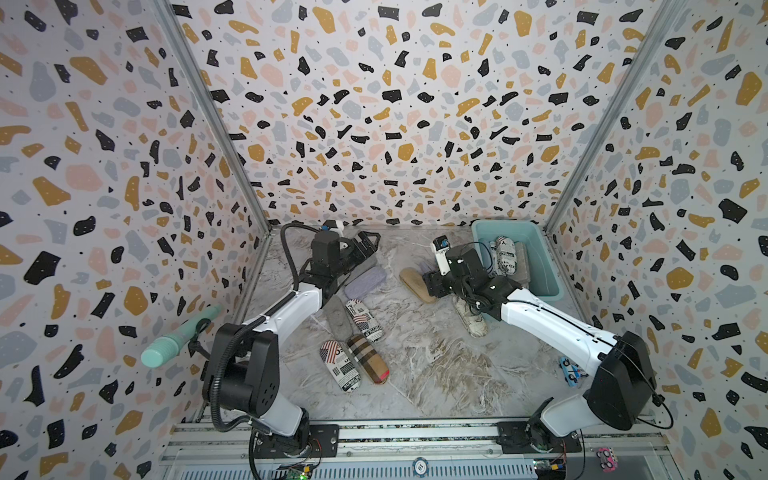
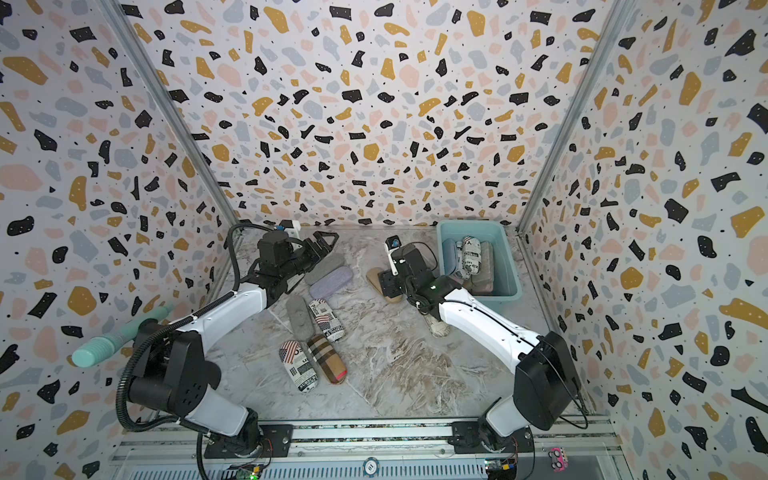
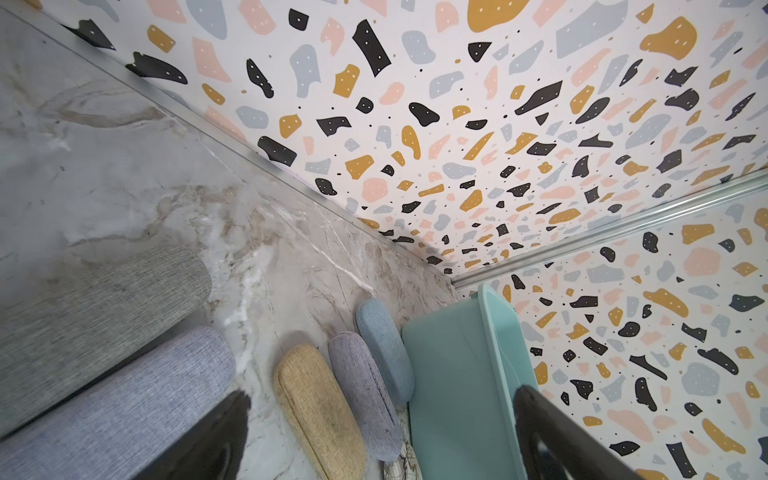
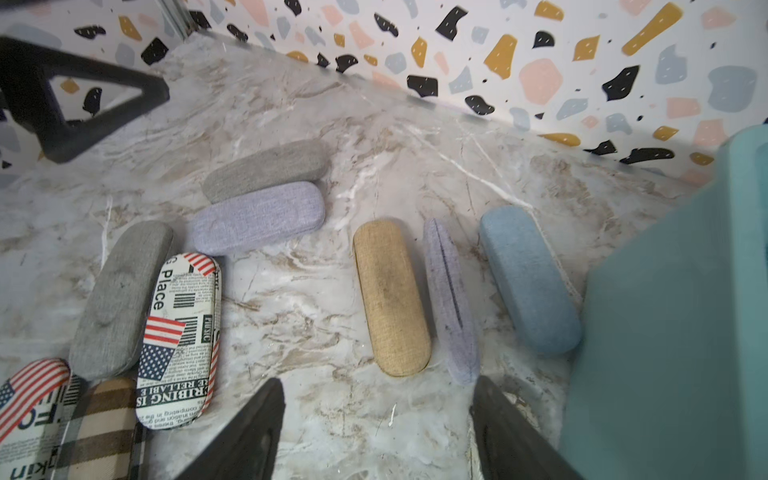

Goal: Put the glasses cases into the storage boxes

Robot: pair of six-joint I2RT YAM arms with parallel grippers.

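Note:
My left gripper [image 1: 369, 243] hangs open above the table's back left, near a grey case [image 4: 268, 169] and a lavender case [image 4: 260, 216]. My right gripper is open, its fingers apart with nothing held, hanging above the tan case [image 4: 392, 297] and a purple case [image 4: 449, 300] standing on its edge. Between these and the teal storage box [image 1: 547, 276] lies a blue case [image 4: 529, 278]. A cream patterned case [image 1: 473, 321] lies before the box, partly hidden by my right arm. Inside the box are several cases, including a newsprint one [image 1: 505, 257].
At the left lie a dark grey case [image 4: 121, 300], two newsprint flag cases [image 1: 365, 319], one nearer the front, and a plaid case [image 1: 369, 358]. The front middle of the table is bare. A teal cylinder [image 1: 182, 336] shows at the left.

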